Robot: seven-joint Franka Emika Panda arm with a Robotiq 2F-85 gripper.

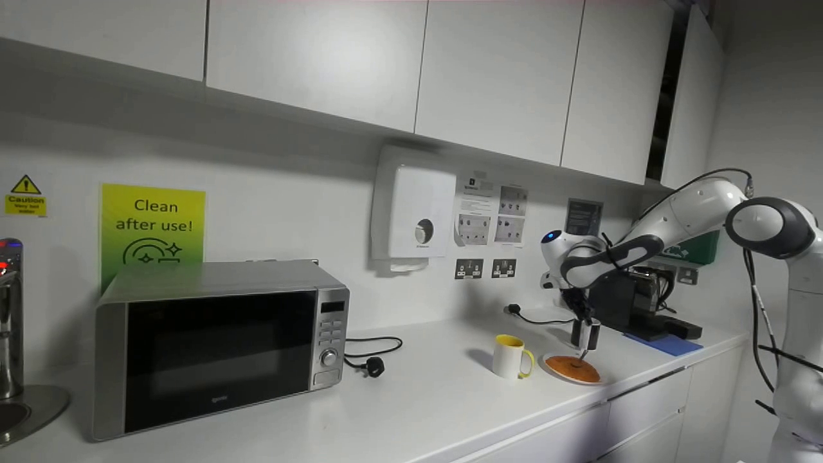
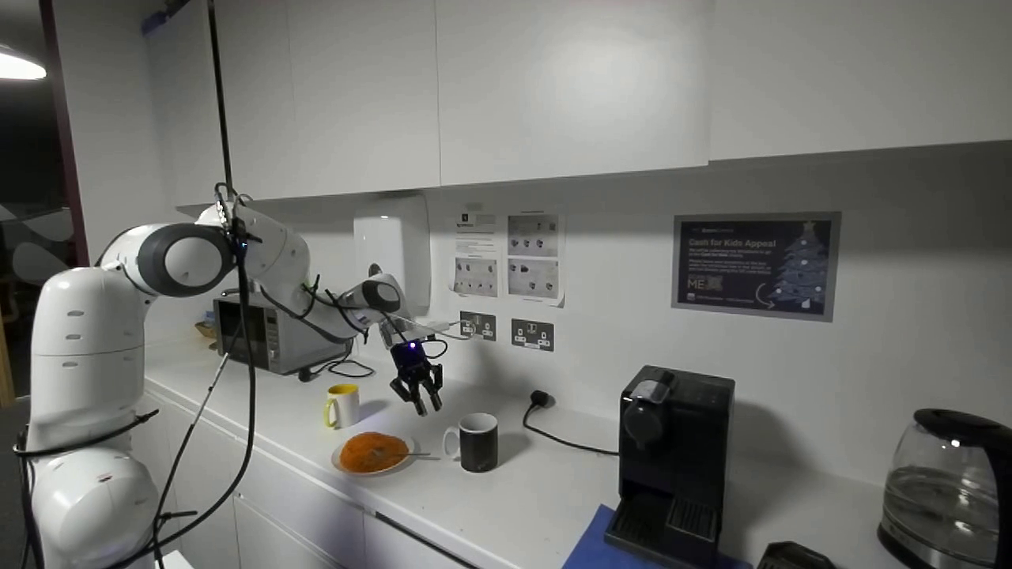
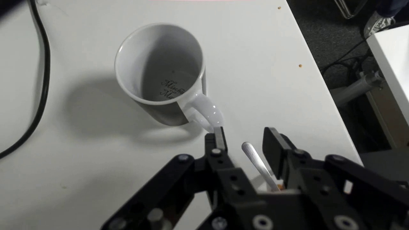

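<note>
A black-and-white mug (image 2: 480, 444) stands upright on the counter, its white handle facing the plate. From above, the wrist view shows the mug (image 3: 160, 57) empty, with lettering inside its base. My gripper is open above the counter, fingers apart and nothing held between them. Its left finger overlaps the lower end of the mug handle (image 3: 209, 111) in that view; contact cannot be told. Beyond the gap lies a metal spoon handle (image 3: 257, 160). That spoon (image 2: 419, 455) rests on a plate of orange food (image 2: 371, 451). In the second exterior view the gripper (image 2: 428, 408) hangs above and between plate and mug.
A white mug with yellow inside (image 1: 507, 357) stands beyond the plate. The microwave (image 1: 220, 347) is farther along the counter. A coffee machine (image 2: 671, 455) stands on a blue mat (image 2: 590, 540), near a glass kettle (image 2: 939, 503). A black cable (image 3: 45, 72) lies behind the black-and-white mug.
</note>
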